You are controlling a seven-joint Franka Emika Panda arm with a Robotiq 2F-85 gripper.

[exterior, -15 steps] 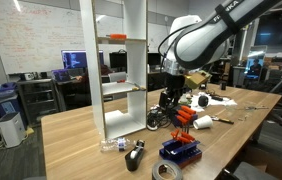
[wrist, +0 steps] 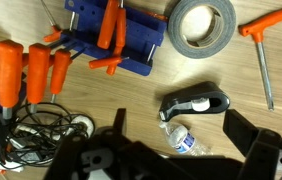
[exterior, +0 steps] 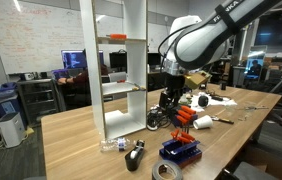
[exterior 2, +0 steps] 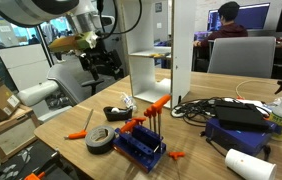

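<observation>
My gripper hangs open above the table, its two fingers [wrist: 118,123] far apart with nothing held between them. Beneath it in the wrist view lies a black, rounded tool [wrist: 213,102], and a small clear bottle [wrist: 184,138] is beside that. A grey tape roll [wrist: 202,28] and an orange-handled hex key [wrist: 264,58] rest farther up the same view. The blue rack [wrist: 141,42] carries orange-handled tools. In exterior view 2 the gripper [exterior 2: 102,73] is well above the tabletop, behind the black tool [exterior 2: 117,114].
A tall white shelf [exterior: 107,70] stands on the table, with an orange item [exterior: 111,40] on one level. Tangled black cables [exterior 2: 196,108], a blue box [exterior 2: 238,133] and a white cylinder [exterior 2: 249,164] occupy one side. Bare wood [exterior: 71,145] shows left of the bottle.
</observation>
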